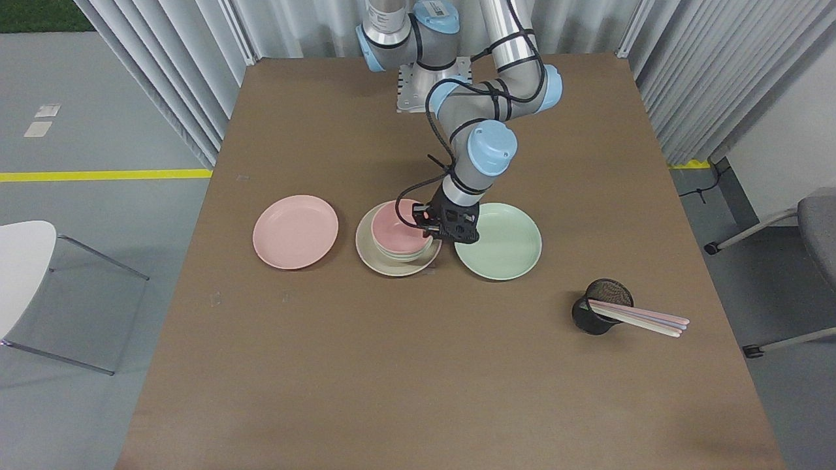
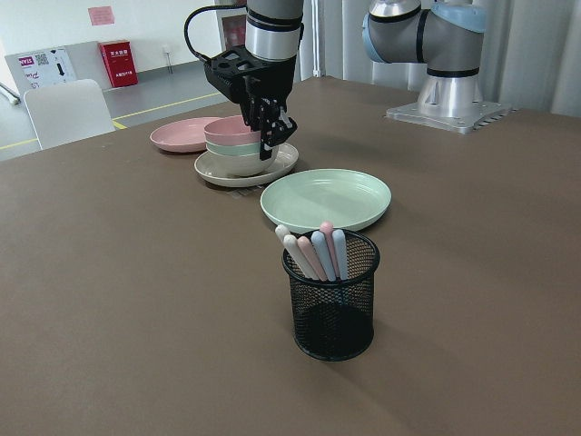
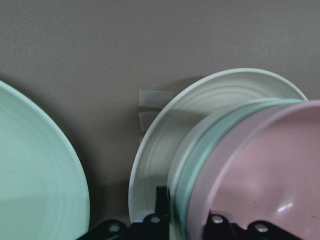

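Observation:
Pink, mint and cream bowls sit nested on a cream plate [image 1: 377,258]; the pink bowl [image 1: 392,226] is on top. My gripper is down at their right side in the front view. In the wrist view its fingers straddle the stacked walls of the pink bowl [image 3: 280,170], mint bowl [image 3: 205,150] and cream bowl [image 3: 182,157]; whether they are closed tight on them I cannot tell. The lower fingertips are hidden.
A pink plate [image 1: 294,231] lies to the left, a mint plate [image 1: 505,243] to the right. A black mesh cup [image 2: 332,327] with chopsticks stands front right. The front of the table is otherwise clear.

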